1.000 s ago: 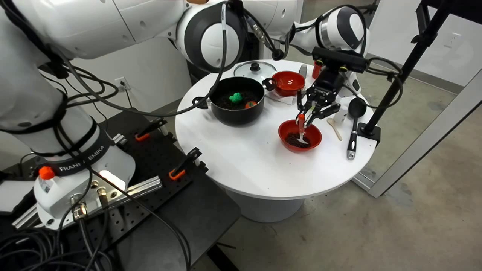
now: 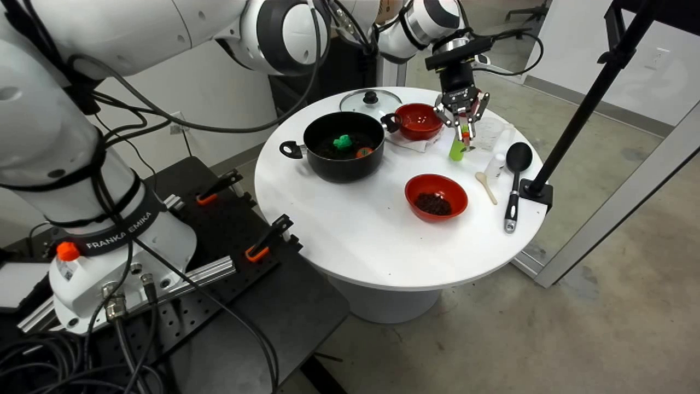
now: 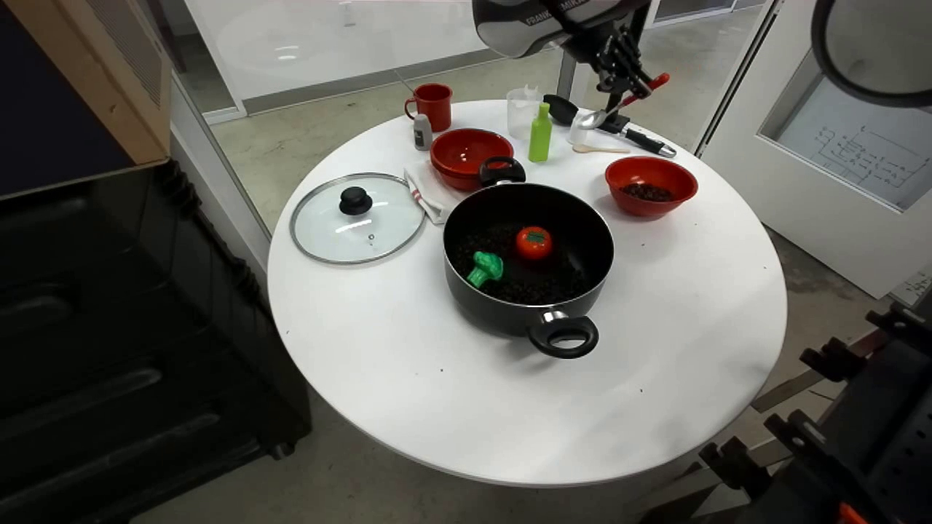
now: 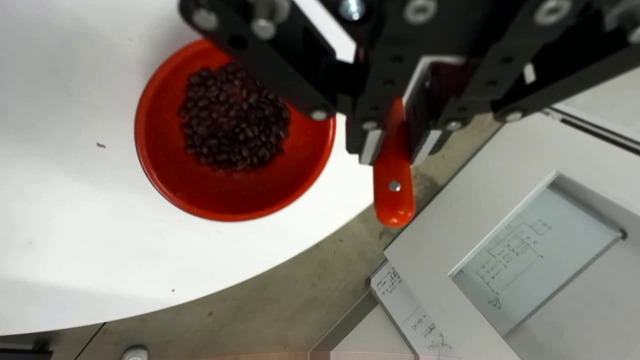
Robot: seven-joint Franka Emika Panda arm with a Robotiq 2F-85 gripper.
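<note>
My gripper (image 3: 647,87) is shut on the red handle (image 4: 394,174) of a spoon, which sticks out between the fingers in the wrist view. In exterior view 2 the spoon's metal bowl (image 3: 592,119) hangs tilted over the back of the table, near the green bottle (image 3: 541,135). What the spoon carries, if anything, cannot be made out. A red bowl (image 4: 234,198) with dark beans (image 4: 234,117) stands on the table, apart from the spoon. The black pot (image 3: 528,205) holds more dark beans, a toy tomato (image 3: 534,243) and a green toy broccoli (image 3: 486,268).
Behind the pot stand stacked red bowls (image 3: 472,150), a red mug (image 3: 432,106) and a clear cup (image 3: 522,113). A black ladle (image 2: 516,177) and a small wooden spoon (image 2: 486,187) lie at the right. The glass lid (image 3: 358,228) rests left of the pot. The table's near side is clear.
The arm has drawn the spoon up and away from the red bowl of beans, toward the back of the table near the green bottle. The spoon's tip was in that bowl before.
</note>
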